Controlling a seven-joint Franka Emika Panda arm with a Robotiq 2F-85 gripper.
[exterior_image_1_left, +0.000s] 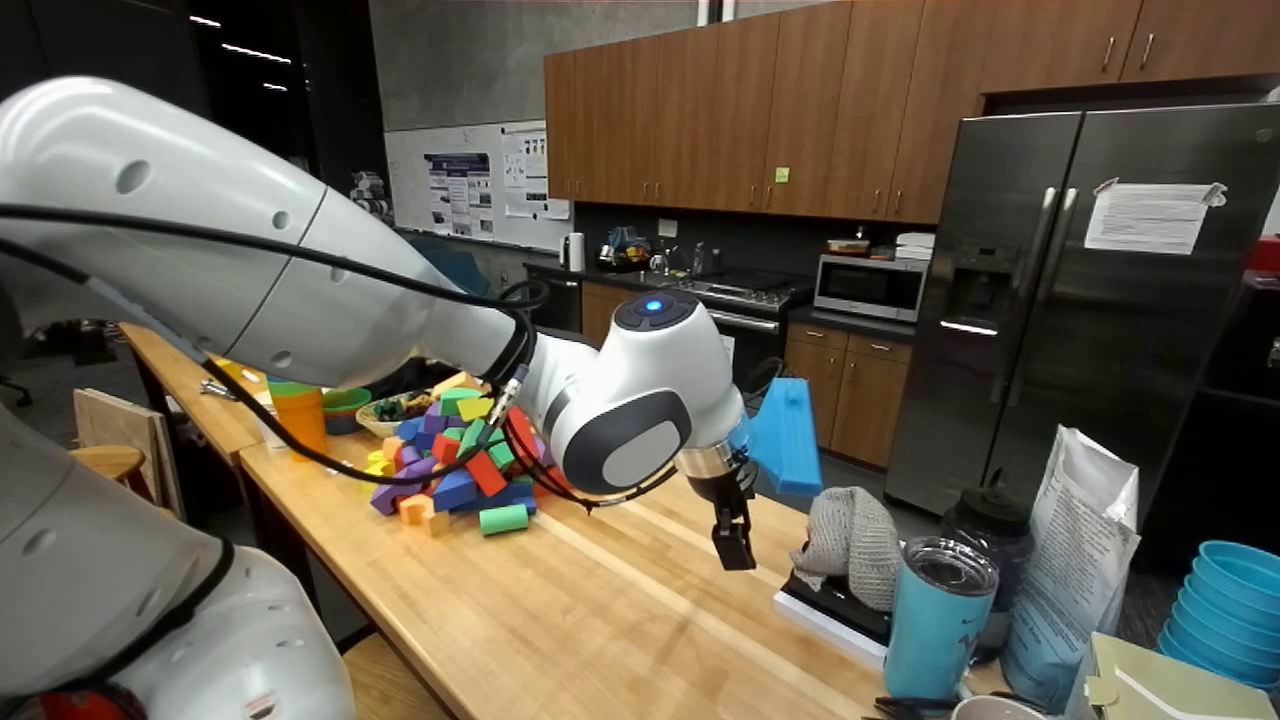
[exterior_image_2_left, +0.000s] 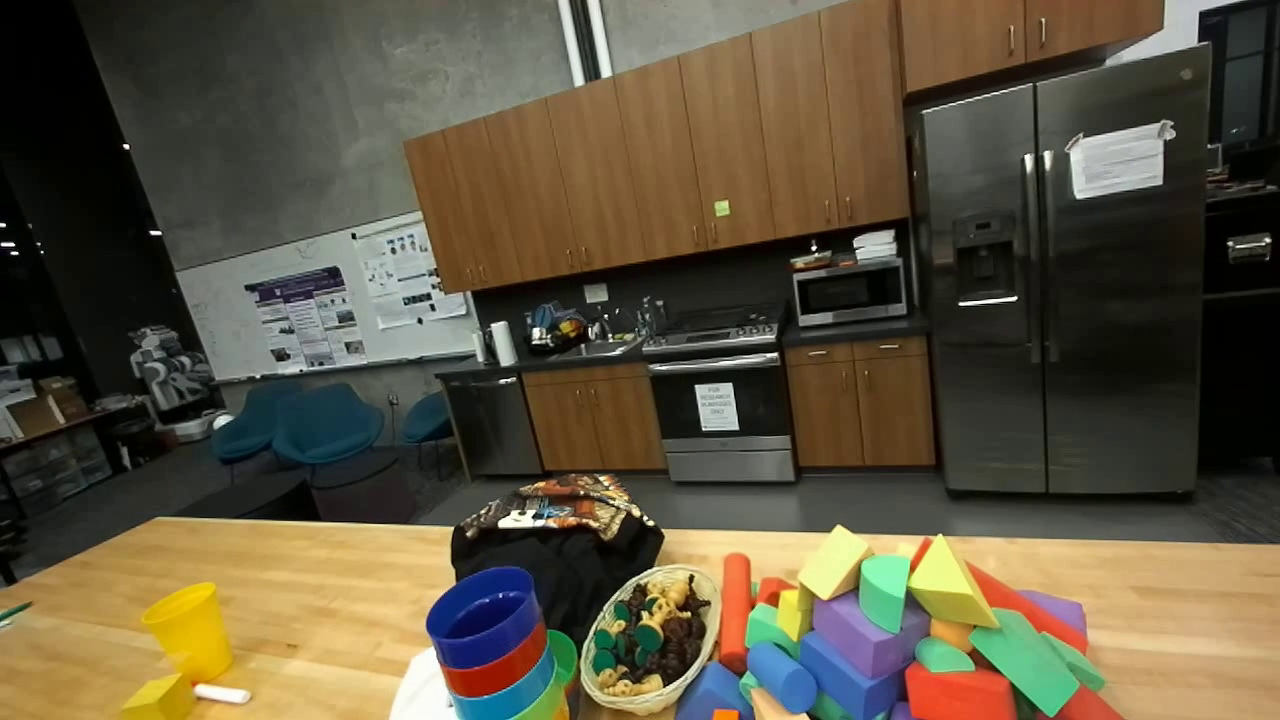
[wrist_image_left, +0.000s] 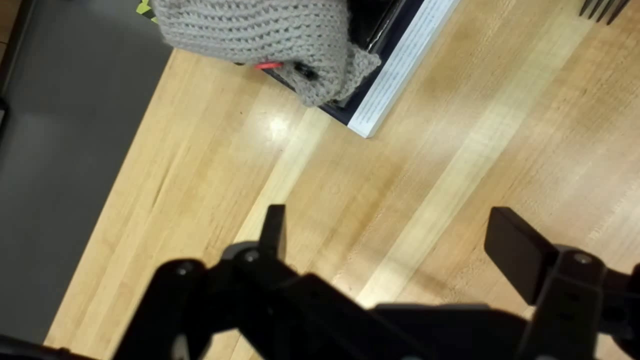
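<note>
My gripper stands open in the wrist view, its two fingers far apart with only bare wood visible between them. In exterior view 1 the same gripper hangs above the table, pointing down. A grey knitted cloth lies on a dark, white-edged book or box to its right. In the wrist view the knitted cloth and the white edge appear ahead of the fingertips, apart from them. A red bit and a black bit show at the cloth's lower edge.
A heap of coloured blocks sits left of the gripper. On the right stand a blue tumbler, a black bottle, a foil bag and stacked blue bowls. Fork tines show top right. The tabletop's middle is clear.
</note>
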